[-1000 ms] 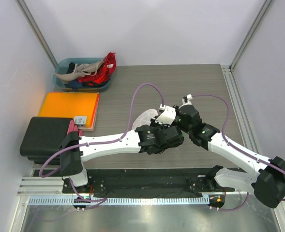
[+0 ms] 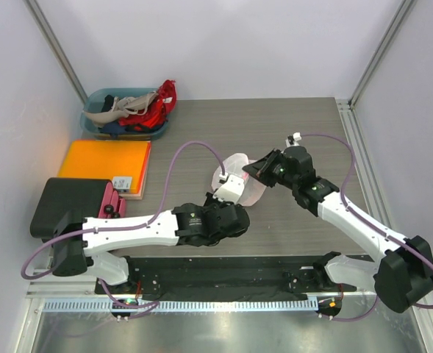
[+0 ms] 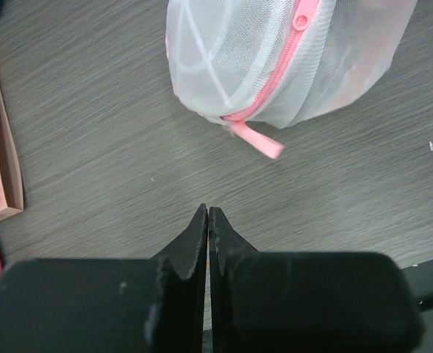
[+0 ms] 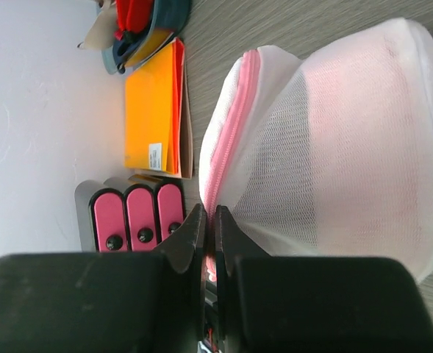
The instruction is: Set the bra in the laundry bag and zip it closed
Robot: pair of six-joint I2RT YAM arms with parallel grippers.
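Observation:
The white mesh laundry bag (image 2: 234,163) lies on the table in the middle, partly covered by both arms. In the left wrist view its pink zipper (image 3: 284,62) runs down to a pink end tab (image 3: 256,140); the zipper pull (image 3: 300,22) is near the top edge. Below the bag, my left gripper is shut with nothing between its fingers, away from pull and tab. My right gripper is shut on the bag's zippered edge, the pink strip (image 4: 232,129) running into its fingers. I cannot make out the bra through the mesh.
A blue-green basket (image 2: 90,121) of clothes stands at the back left. Orange folders (image 2: 102,160) and a dark case with pink drawers (image 4: 141,217) line the left side. The table (image 2: 275,121) is bare behind the bag and to its right.
The left gripper's fingers have closed without catching the pull between them. The right arm has shifted slightly, still holding the edge.

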